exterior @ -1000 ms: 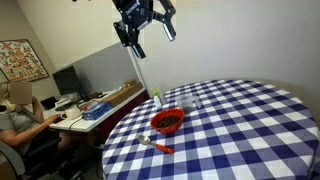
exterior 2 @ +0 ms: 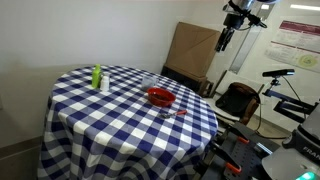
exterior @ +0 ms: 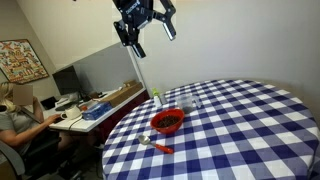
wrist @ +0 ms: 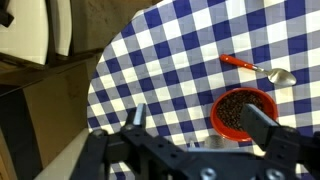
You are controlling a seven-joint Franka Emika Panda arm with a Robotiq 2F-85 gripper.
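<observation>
High above the table, my gripper [exterior: 155, 46] stands open, its two fingers wide apart and the gap between them empty. Below it a red bowl [exterior: 168, 121] sits on the checked cloth; in the wrist view dark small pieces [wrist: 243, 106] cover its bottom. Beside the bowl lies a spoon with a red handle [wrist: 238, 62] and a metal head [wrist: 282, 76]. A clear container [exterior: 187, 102] stands behind the bowl, mostly hidden by my gripper in the wrist view.
A green bottle [exterior 2: 97, 78] and a white bottle [exterior 2: 105, 84] stand together near the table's far edge. The blue-and-white checked tablecloth [exterior: 235, 135] is bare over a wide area. A person [exterior: 22, 115] sits at a desk beyond the table.
My arm and the things on the table look unmoved. Only the seated person in the background has shifted a little.
</observation>
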